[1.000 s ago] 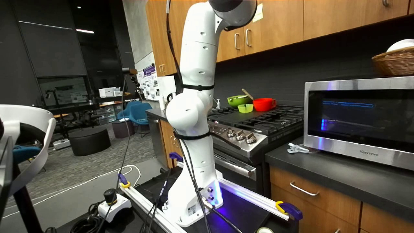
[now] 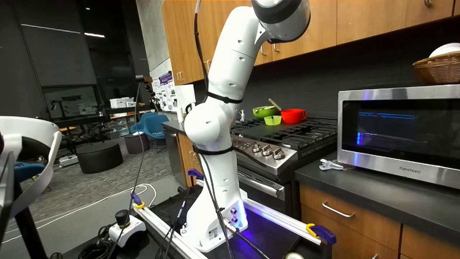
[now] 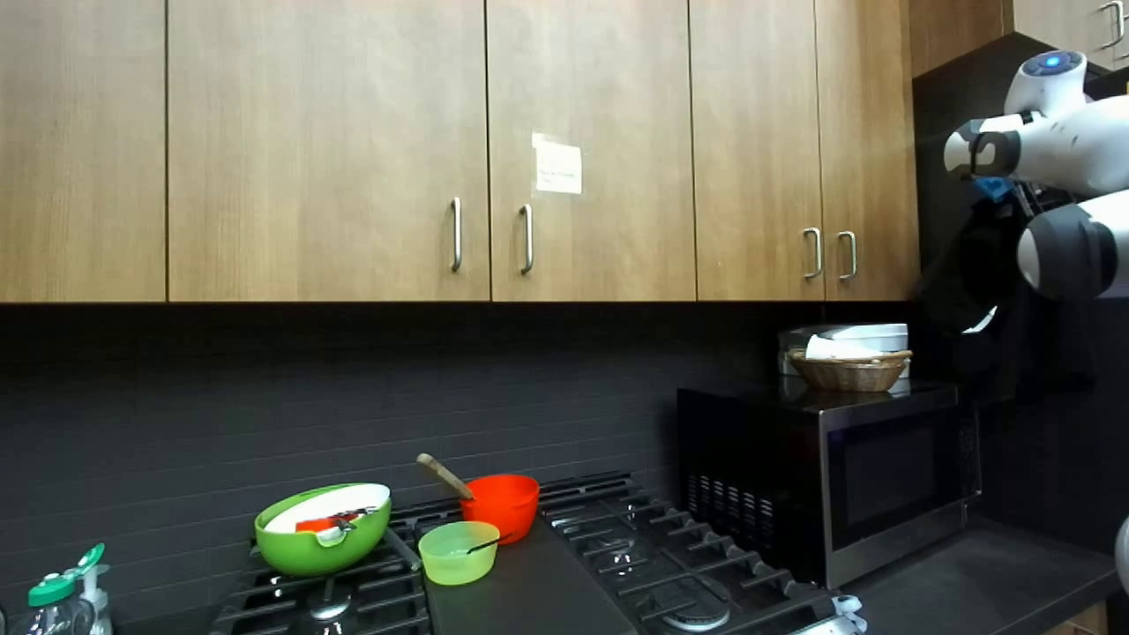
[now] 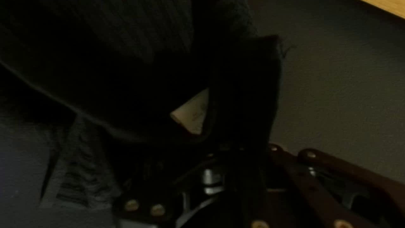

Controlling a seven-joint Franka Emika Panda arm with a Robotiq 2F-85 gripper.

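Note:
In the wrist view a dark knit cloth item with a pale tag inside its fold fills the left and middle. My gripper is shut on the edge of this dark cloth; its fingertips are mostly lost in shadow. Exterior view 2 shows the dark cloth hanging below the gripper at the far right, hard to tell from the black wall. Exterior view 1 has the gripper out of frame above.
A microwave with a wicker basket on top stands beneath and left of the hanging cloth. The stove holds a green bowl, a small light-green bowl and a red pot. Wooden cabinets run above.
The upper arm has leaned to the right in exterior view 1, carrying the elbow rightward and slightly down in the frame. The stove and counter things have not moved.

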